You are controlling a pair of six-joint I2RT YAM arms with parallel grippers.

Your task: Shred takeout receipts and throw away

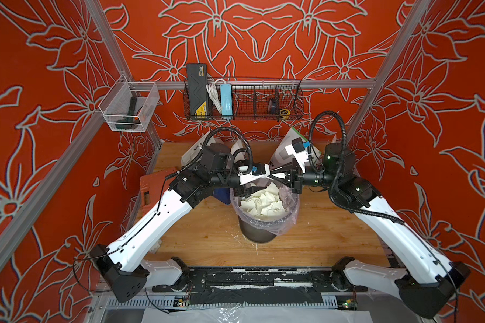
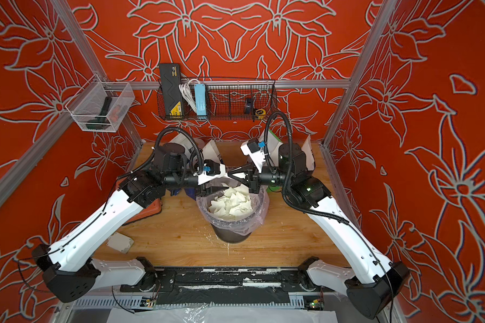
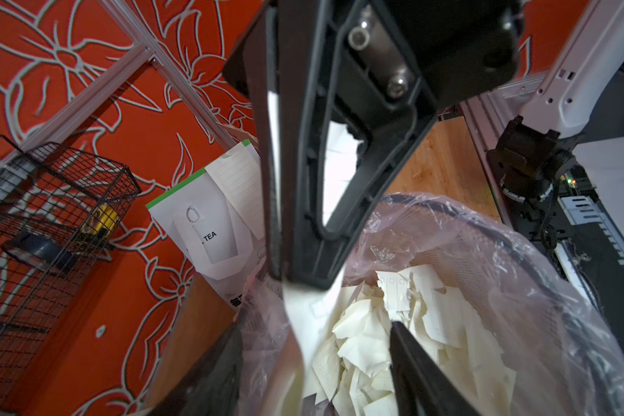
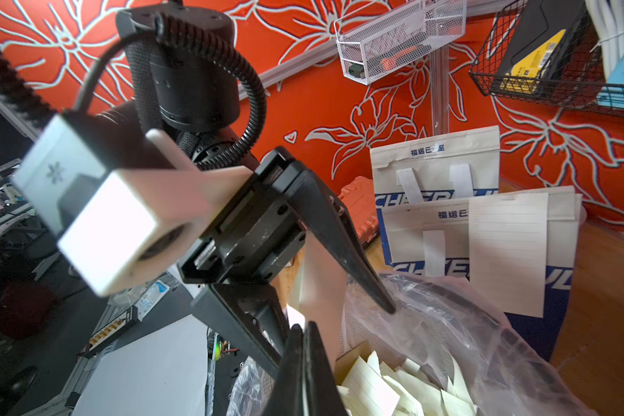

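Observation:
A bin lined with a clear pinkish bag (image 1: pixel 285 215) stands in the middle of the table, heaped with torn pale paper (image 1: pixel 261 204). My left gripper is over the bin, its fingers parted, as the right wrist view shows. My right gripper faces it from the other side, shut on a strip of white paper (image 3: pixel 305 312), which hangs down from its fingertips toward the left gripper's fingers over the bin. Whether the left fingers touch the strip is unclear.
Paper takeout bags (image 4: pixel 423 242) with slips attached stand behind the bin. An orange case (image 1: pixel 151 191) lies at the left. A wire basket (image 1: pixel 253 99) and a white mesh basket hang on the walls. Bare wood lies in front of the bin.

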